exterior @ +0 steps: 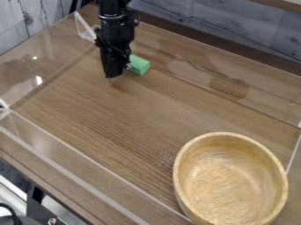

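Note:
The black gripper (pixel 115 61) hangs down at the back of the table, left of centre, low over the wooden surface. A small green block (pixel 137 65) rests just to its right, behind its lower part. The fingertips are dark and small, so I cannot tell whether they are open or shut.
A large tan bowl (pixel 230 176) stands at the front right. The middle and left of the wooden table (pixel 94 132) are bare. The table's left edge and a back wall border the area.

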